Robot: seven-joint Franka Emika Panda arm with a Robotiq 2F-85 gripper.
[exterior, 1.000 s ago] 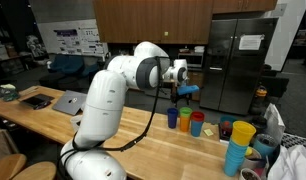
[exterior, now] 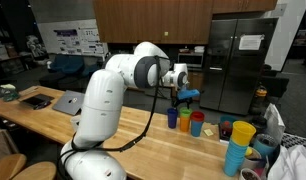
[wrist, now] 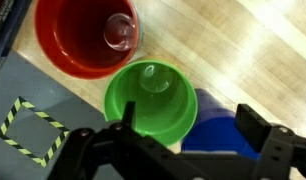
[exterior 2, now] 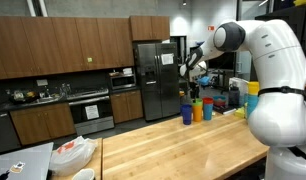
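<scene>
In the wrist view a green cup [wrist: 151,103] stands upright between a red cup [wrist: 85,35] at upper left and a blue cup [wrist: 221,137] at lower right. From the side, the green cup [exterior: 185,113] shows orange below its rim, with the blue cup [exterior: 172,118] to its left and the red cup [exterior: 196,124] to its right. My gripper is open above the green and blue cups, its fingers wide apart and holding nothing. Exterior view 1 has the gripper [exterior: 185,98] just over the cups' rims.
Stacked yellow and blue cups [exterior: 236,153] stand at the table's right, with an orange-and-green stack [exterior: 273,125] behind and several bowls nearby. A silver laptop [exterior: 68,103] lies on the far left. The table's middle [exterior: 153,155] is clear.
</scene>
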